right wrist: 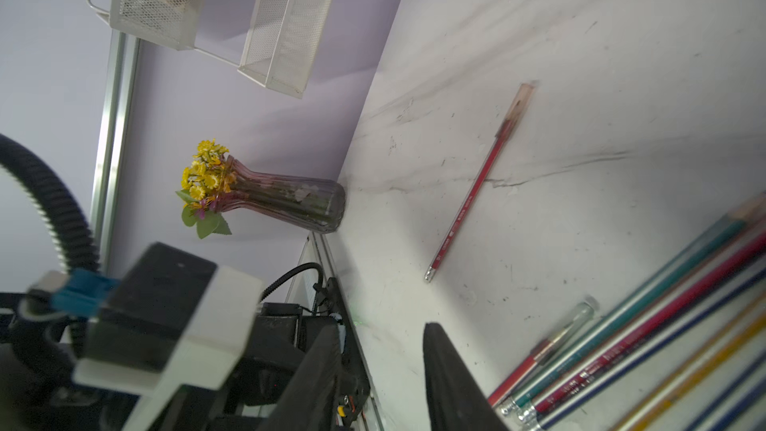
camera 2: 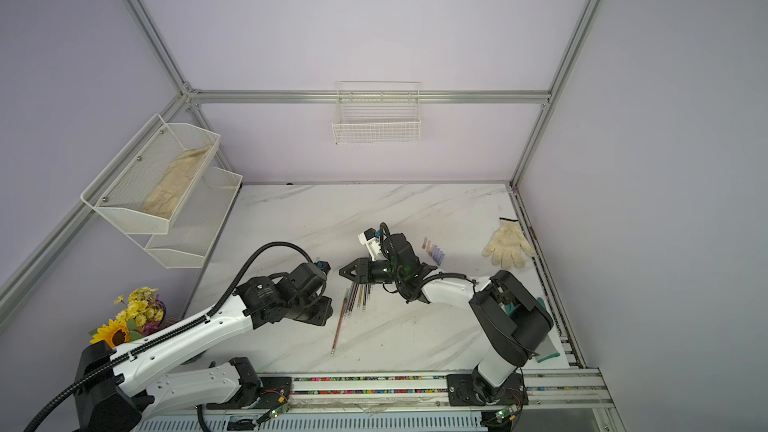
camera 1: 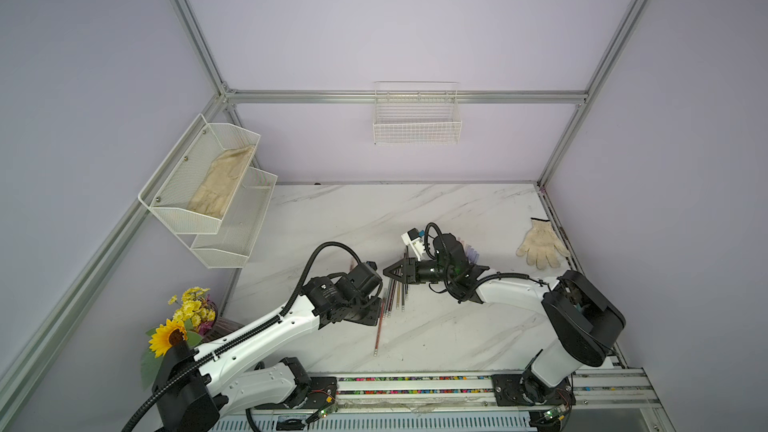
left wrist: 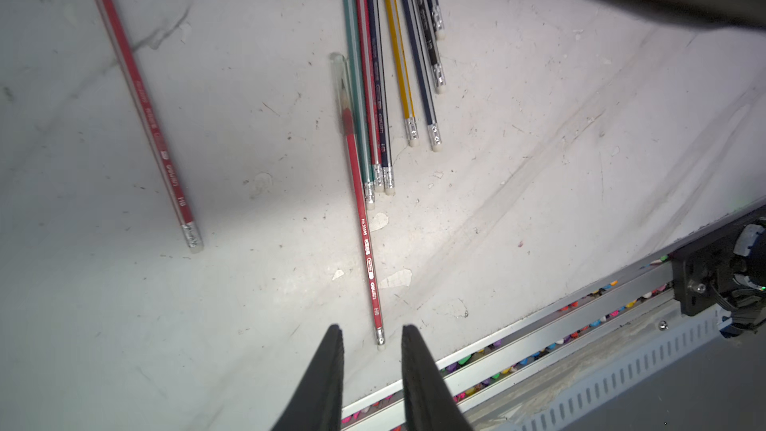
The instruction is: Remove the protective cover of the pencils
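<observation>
In the left wrist view a red pencil with a clear cover (left wrist: pixel 358 191) lies beside a bundle of pencils (left wrist: pixel 381 111); a second red pencil (left wrist: pixel 143 103) lies apart, also covered at its tip. My left gripper is over the table above the nearer red pencil, fingertips apart, nothing between them. My right gripper stands open and empty, beside and above the bundle.
A glove (camera 1: pixel 542 244) lies at the right edge, flowers in a vase (right wrist: pixel 299 203) stand at the left, and mesh baskets (camera 1: pixel 206 220) hang on the left wall. The back of the table is clear.
</observation>
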